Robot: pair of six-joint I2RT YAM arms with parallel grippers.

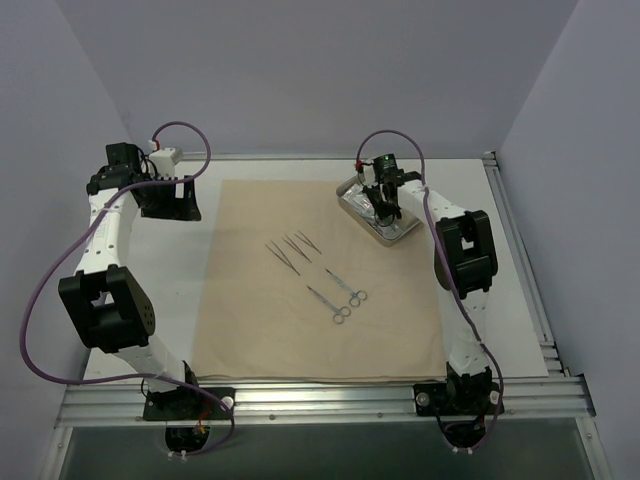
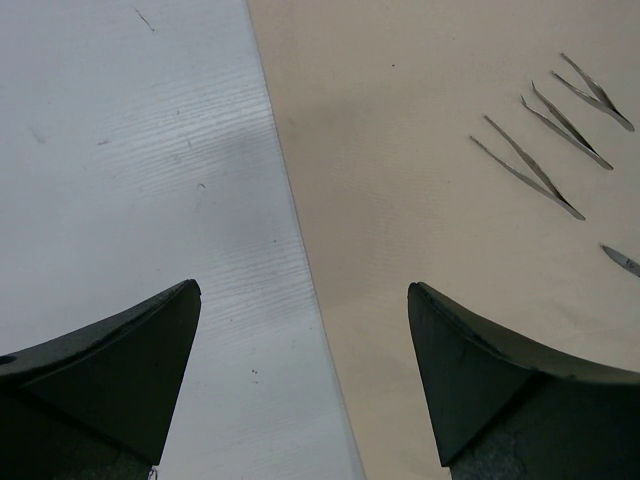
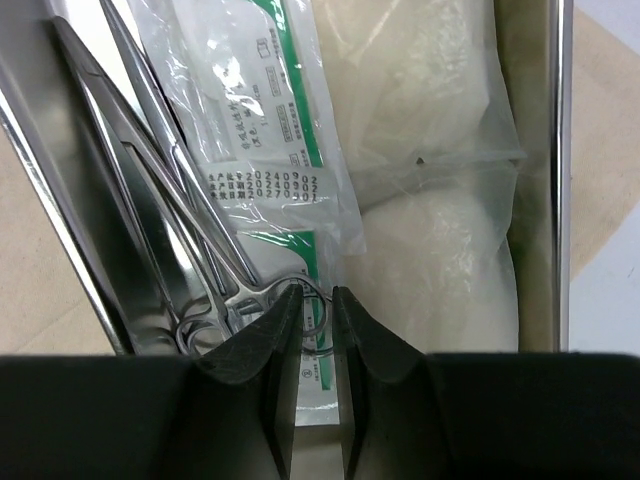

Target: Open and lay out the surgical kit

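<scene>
The metal tray (image 1: 402,236) of the kit stands open at the back right of the cloth. Inside it are ring-handled clamps or scissors (image 3: 150,150), lying along one wall, and clear packets (image 3: 260,110). My right gripper is in the tray, its fingers shut at the handle rings. A ring shows at the fingertips; whether it is pinched is unclear. Three tweezers (image 1: 283,257) and two scissors (image 1: 328,304) lie spread on the tan cloth (image 1: 260,330). My left gripper stands open and empty over the cloth's left edge.
Pale gauze-like packs (image 3: 430,260) fill the tray's other side, and its raised rim (image 3: 562,180) surrounds my right fingers. The cloth is clear along its left side and front. White table (image 1: 170,290) shows beyond the cloth.
</scene>
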